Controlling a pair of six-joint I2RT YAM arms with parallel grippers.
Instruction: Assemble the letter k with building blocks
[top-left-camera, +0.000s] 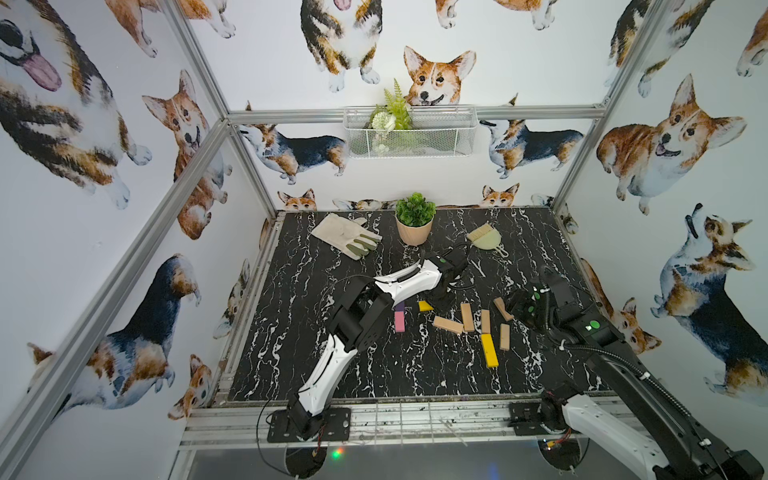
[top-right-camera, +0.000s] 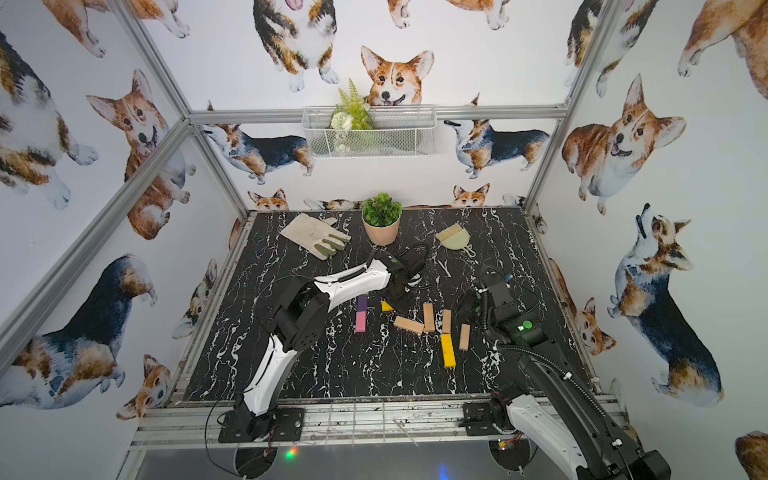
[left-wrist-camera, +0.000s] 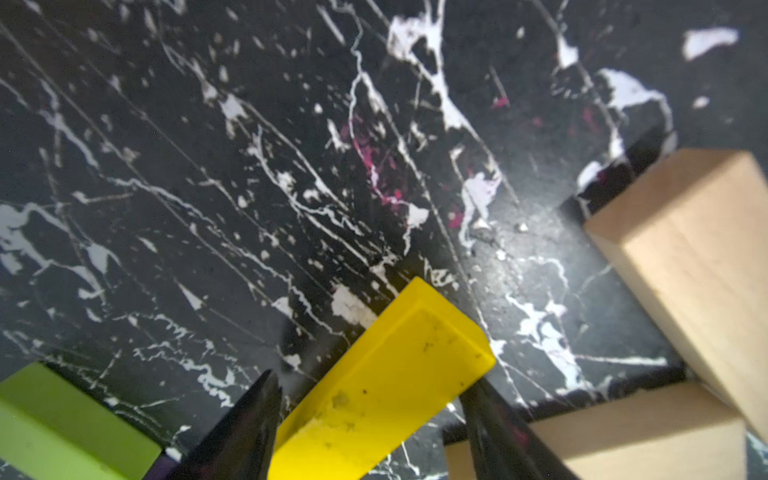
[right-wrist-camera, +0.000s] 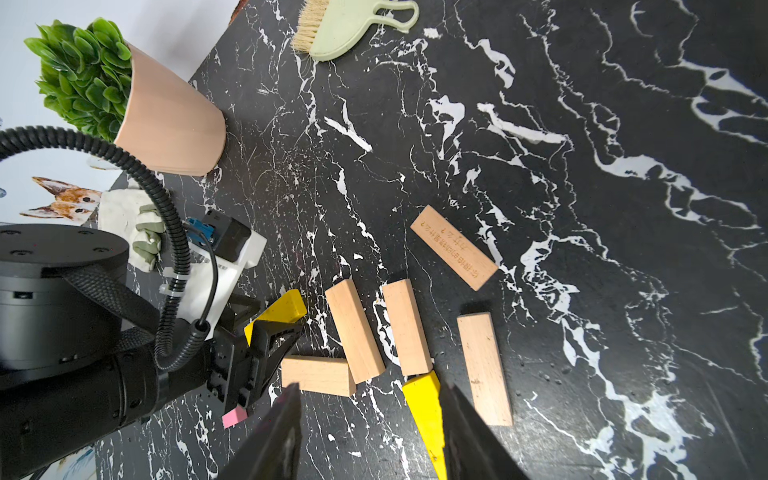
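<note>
My left gripper straddles a yellow block, one finger close along each long side; whether the fingers press on it I cannot tell. In the right wrist view this yellow block shows between the left arm's fingers. My right gripper is open and empty, above the right side of the table. Several wooden blocks lie loosely grouped near the centre right, with a second yellow block standing end to end with one of them. A pink block adjoins a purple block; a green block shows left of the left fingers.
A potted plant, gloves and a small dustpan with brush stand along the back. One wooden block lies apart from the group. The table's front and left areas are free.
</note>
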